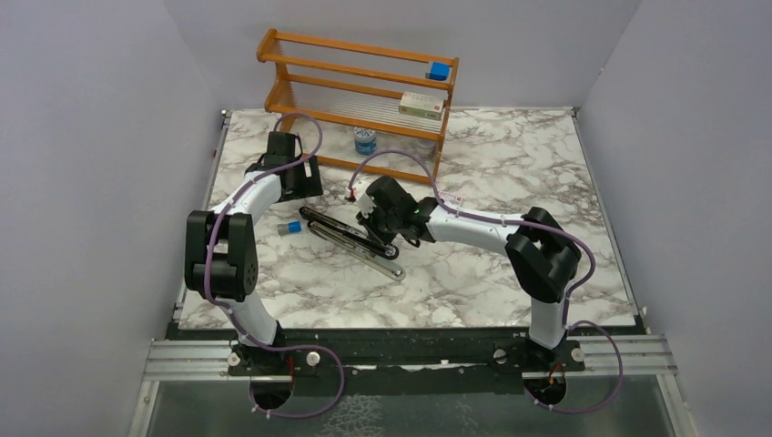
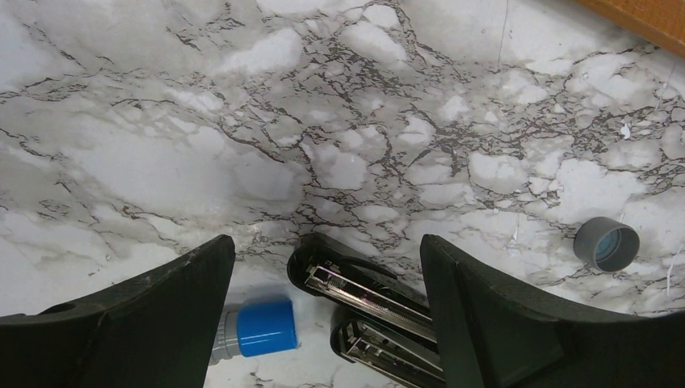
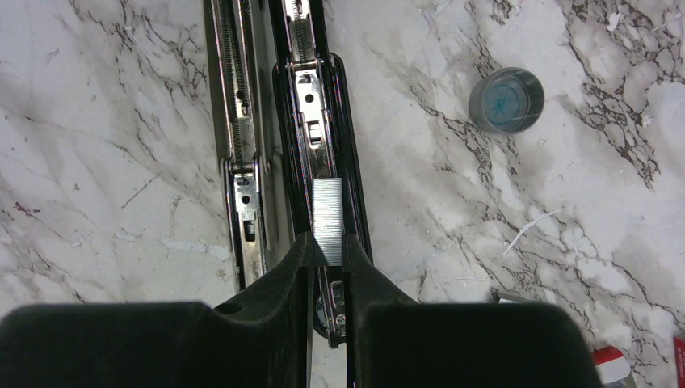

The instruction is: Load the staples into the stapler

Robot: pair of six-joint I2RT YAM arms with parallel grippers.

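Two long staplers lie opened out side by side on the marble table, the black stapler (image 1: pixel 314 216) behind the grey stapler (image 1: pixel 387 269). In the right wrist view a silver strip of staples (image 3: pixel 327 212) is pinched at its near end by my right gripper, which is shut on it. The strip lines up over the black stapler's metal channel (image 3: pixel 313 121); whether it touches the channel I cannot tell. My left gripper stands open above the table, nothing between its fingers, with the staplers' far ends below it.
Beside the staplers lies a blue-capped grey tube (image 2: pixel 266 327). A small grey cup (image 2: pixel 606 244) stands nearby. A wooden rack (image 1: pixel 364 118) runs along the back. The table's right side is clear.
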